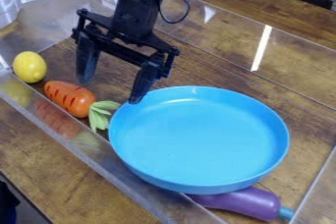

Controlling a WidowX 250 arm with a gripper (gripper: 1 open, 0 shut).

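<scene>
My black gripper (113, 71) is open over the left middle of the table, its fingers apart with nothing seen between them. Below it an orange carrot (69, 96) with a pale green top lies beside the left rim of a large blue plate (197, 135). A yellow lemon (29, 65) rests at the far left. A purple eggplant (237, 203) lies below the plate at the front right, partly behind it.
A clear low wall runs diagonally along the front left of the wooden table. The back and right of the tabletop are largely free.
</scene>
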